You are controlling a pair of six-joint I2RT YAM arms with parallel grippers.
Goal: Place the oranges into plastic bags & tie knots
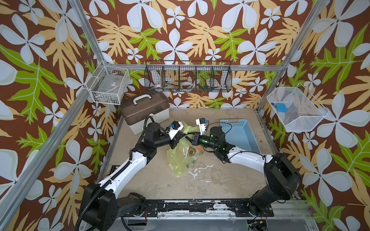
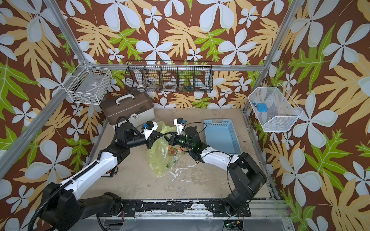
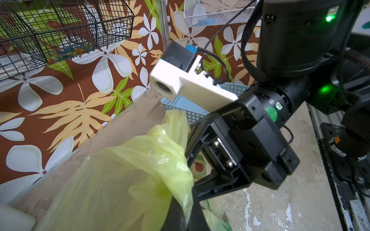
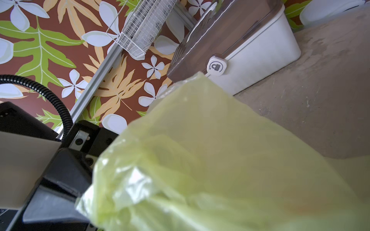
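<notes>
A translucent yellow-green plastic bag (image 1: 178, 161) hangs between the two arms, its lower part down at the table. In the left wrist view my left gripper is shut on the gathered film of the bag (image 3: 154, 161). My right gripper (image 1: 191, 137) has its fingertips right against the bag's neck, close to the left gripper (image 1: 182, 134). Film covers the right fingertips in the right wrist view; by the top views they look closed, but any hold there is hidden. Red, green and orange patches (image 1: 192, 151) show at the bag's right side.
A pale blue basket (image 1: 252, 134) stands behind the right arm. The brown-lidded toolbox (image 1: 144, 107) sits at the back left. Wire baskets hang on the walls, including a black one (image 1: 187, 79). The table's front right (image 1: 235, 181) is clear.
</notes>
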